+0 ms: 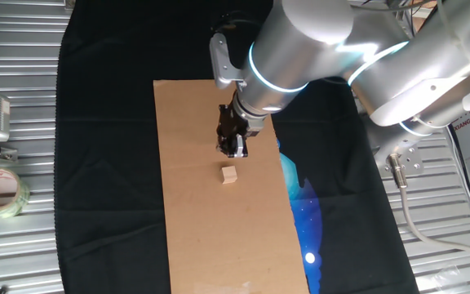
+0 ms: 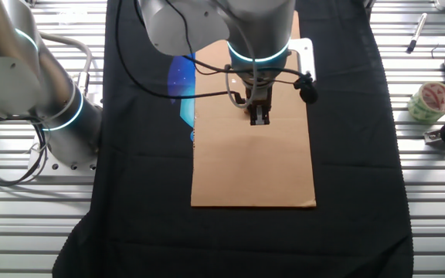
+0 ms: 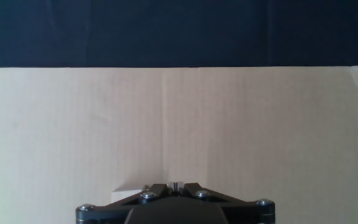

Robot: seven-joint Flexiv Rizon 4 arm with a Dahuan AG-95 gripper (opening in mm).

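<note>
A small pale wooden cube (image 1: 229, 175) rests on the brown cardboard sheet (image 1: 206, 237). My gripper (image 1: 237, 155) is above the sheet, just beyond the cube in exterior view 1 and apart from it. Its fingertips (image 3: 192, 186) come together at the bottom of the wrist view, shut, and nothing shows between them. Part of the cube (image 3: 124, 195) peeks out there to the left of the fingers, mostly covered by the gripper. Exterior view 2 shows the gripper (image 2: 259, 120) pointing down, with the cube hidden from sight.
Black cloth (image 1: 108, 188) surrounds the cardboard. A blue, glossy flat piece (image 1: 304, 220) sticks out along the sheet's right side. Far left, a tape roll (image 1: 1, 193) stands on the slatted metal table. Cardboard nearest exterior view 1 is clear.
</note>
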